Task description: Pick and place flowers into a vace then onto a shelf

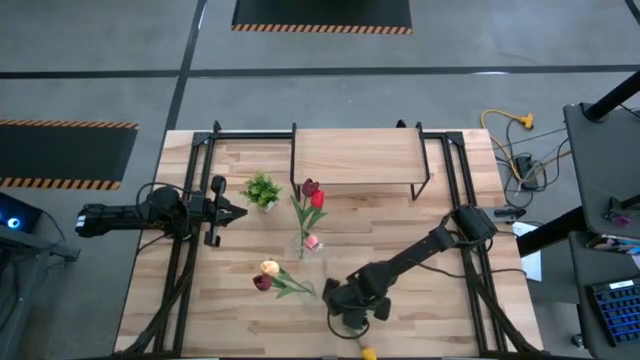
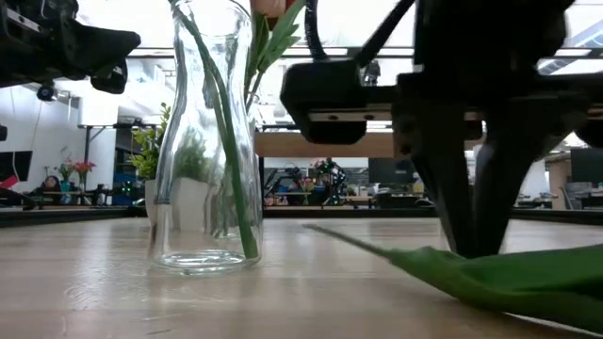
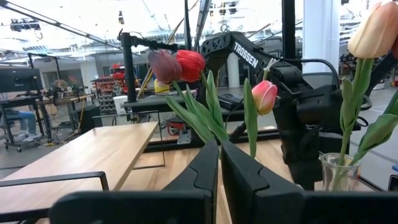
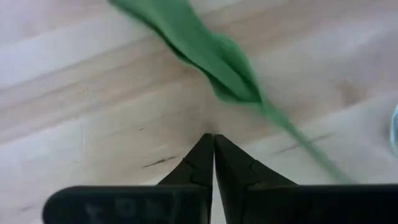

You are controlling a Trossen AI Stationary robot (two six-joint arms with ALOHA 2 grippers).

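A loose tulip lies on the table; its green leaves and stem point(image 4: 230, 68) run past the tips of my right gripper in the right wrist view. That gripper is shut, with its fingers together and nothing between them; the stem lies beside them. In the high view its yellow-orange head point(image 1: 368, 353) shows below the right arm. A clear glass vase point(image 2: 193, 212) stands upright with a stem inside. Cream and dark red tulips point(image 1: 267, 275) lean out of one vase, red, purple and pink tulips point(image 1: 312, 200) from another. My left gripper is shut and empty, away at the left.
The wooden shelf point(image 1: 360, 155) at the back has an empty top. A potted green plant point(image 1: 262, 190) stands near the left gripper. Bare table point(image 1: 430, 310) lies right of the right gripper.
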